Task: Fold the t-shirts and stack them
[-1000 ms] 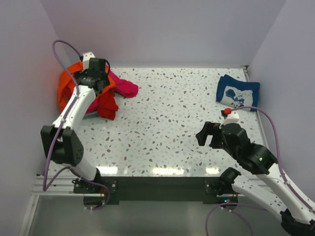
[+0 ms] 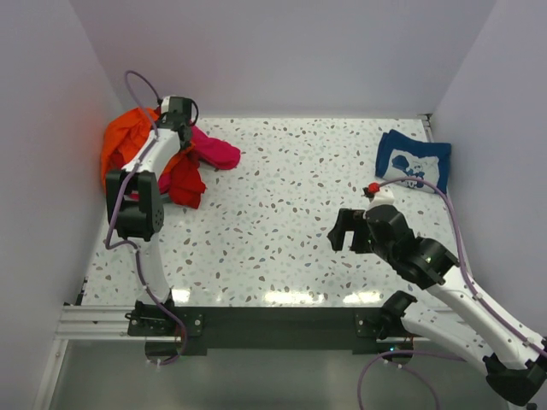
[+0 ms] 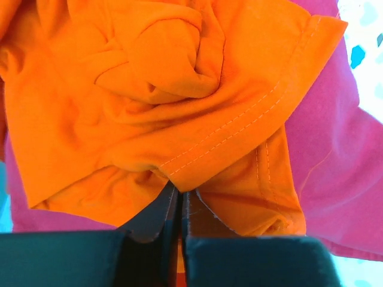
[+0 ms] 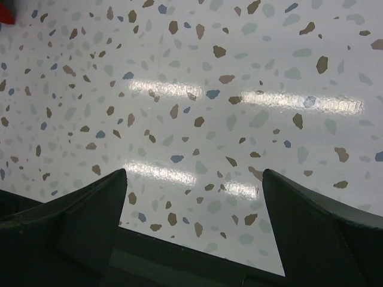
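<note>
An orange t-shirt (image 2: pixel 125 141) lies crumpled on a heap at the far left of the table. In the left wrist view, the hem of the orange t-shirt (image 3: pixel 245 113) comes to a point at the tips of my left gripper, which is shut on it. Beneath and beside it shows a pink t-shirt (image 2: pixel 218 151); a red cloth (image 2: pixel 186 183) hangs out at the heap's near side. A folded dark blue t-shirt (image 2: pixel 413 160) with a white print lies at the far right. My right gripper is open above bare table, with nothing between its fingers.
The middle of the speckled table (image 2: pixel 273 196) is clear. Walls stand close at the left, right and back. The left arm (image 2: pixel 137 209) partly hides the heap in the top view.
My left gripper has come down onto the orange t-shirt, its arm shifting slightly right. The right arm has moved a little left and toward the back. The blue shirt stays put.
</note>
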